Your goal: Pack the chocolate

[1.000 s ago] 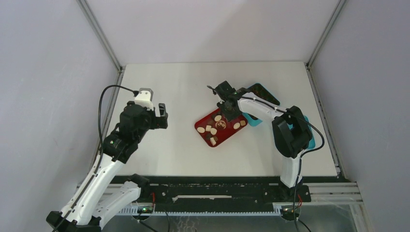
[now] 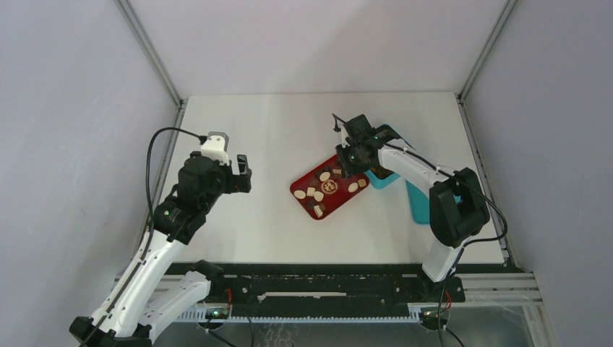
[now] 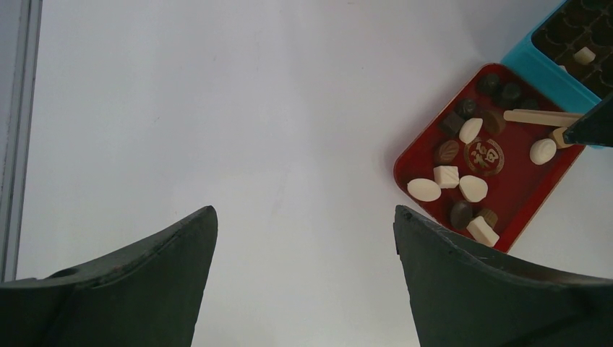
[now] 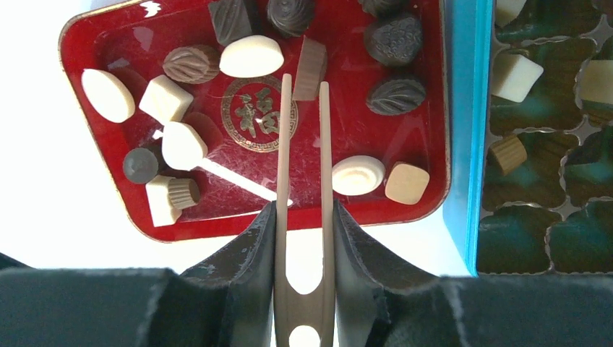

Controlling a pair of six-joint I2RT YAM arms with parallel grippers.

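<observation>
A red tray holds several white and brown chocolates, seen closely in the right wrist view. My right gripper hovers over the tray, holding wooden tongs, their tips slightly apart beside a brown chocolate piece; whether they touch it is unclear. Right of the tray stands a blue box with a dark compartment insert, several cells holding chocolates. My left gripper is open and empty over the left of the table, well away from the tray; its fingers frame bare table in the left wrist view.
A second blue item, perhaps a lid, lies at the right, partly under the right arm. The white table is clear at left and back. Walls enclose the sides and back.
My right arm and gripper have moved rightward over the tray and box, the wrist slightly higher in the top view. The left arm has not moved.
</observation>
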